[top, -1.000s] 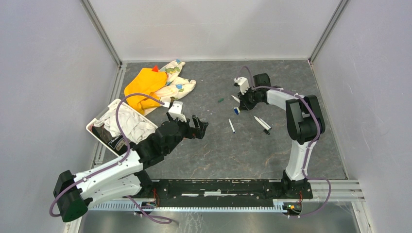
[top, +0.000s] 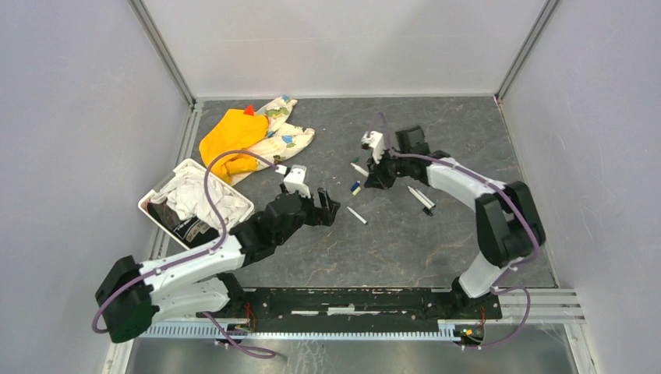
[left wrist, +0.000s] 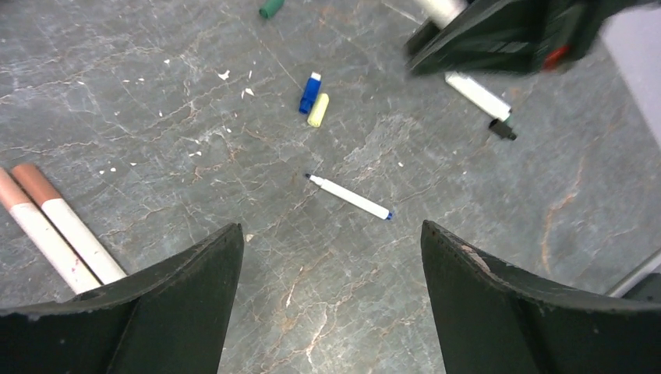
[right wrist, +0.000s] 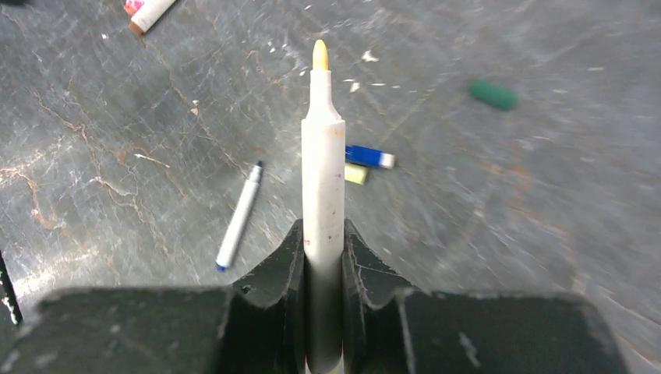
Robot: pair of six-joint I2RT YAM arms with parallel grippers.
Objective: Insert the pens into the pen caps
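Observation:
My right gripper is shut on a white pen with a yellow tip pointing away from it. My left gripper stands part open over the floor, nothing between its fingers. Ahead of it lie a thin white marker with blue ends, a blue cap beside a yellow cap, and a green cap. Two white pens lie at the right with a black cap.
A white bin with cloths and a yellow cloth occupy the left of the workspace. The middle front floor is clear.
My right arm has moved toward the front, carrying the pen. My left arm has moved slightly right and rotated.

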